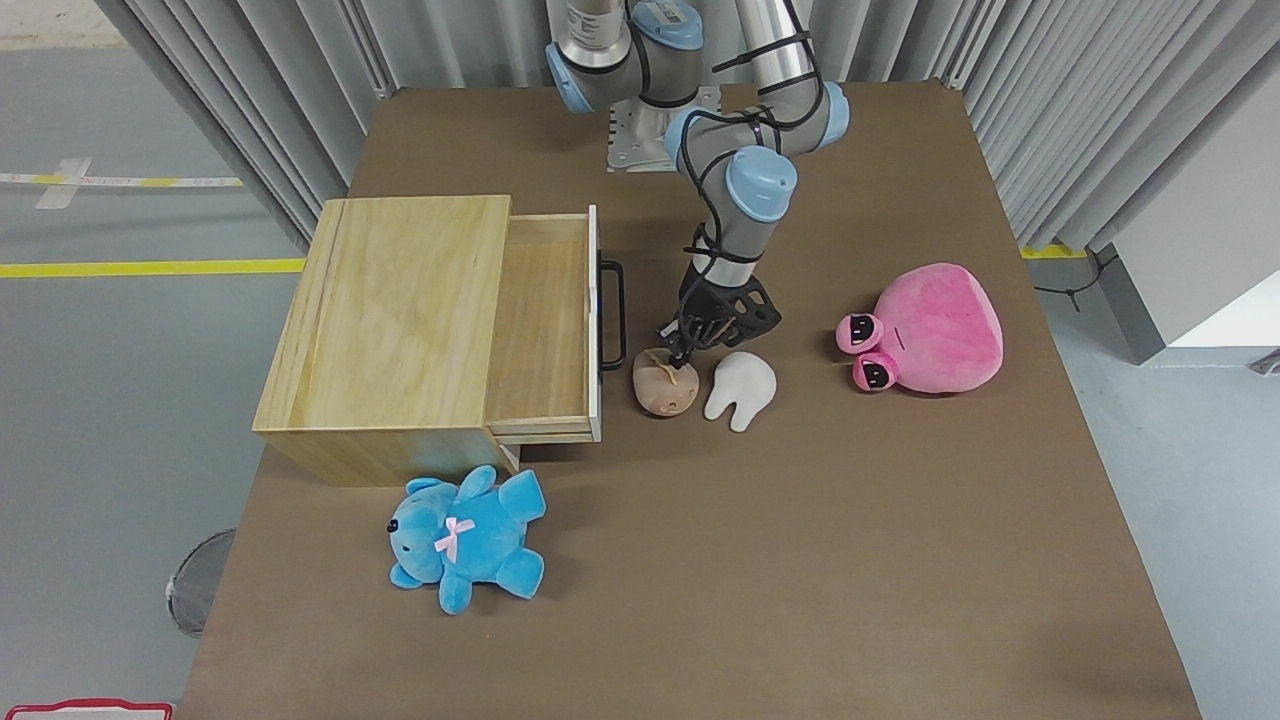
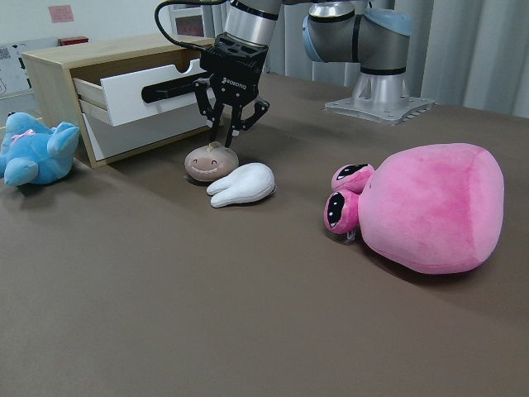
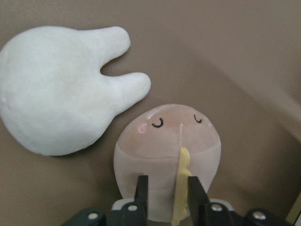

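Observation:
My gripper (image 2: pixel 221 132) points down right at a small round tan plush (image 1: pixel 665 384) with a face and a yellow tuft. In the wrist view the gripper has its fingers apart over the plush (image 3: pixel 160 146), either side of the tuft. A white tooth plush (image 1: pixel 740 386) lies just beside it. The wooden cabinet (image 1: pixel 378 306) has its top drawer (image 1: pixel 537 318) pulled out, empty, with a black handle.
A blue bear (image 1: pixel 480 540) lies in front of the cabinet, and a pink plush (image 1: pixel 930 330) rests to the right. The front right of the table (image 1: pixel 900 564) is clear.

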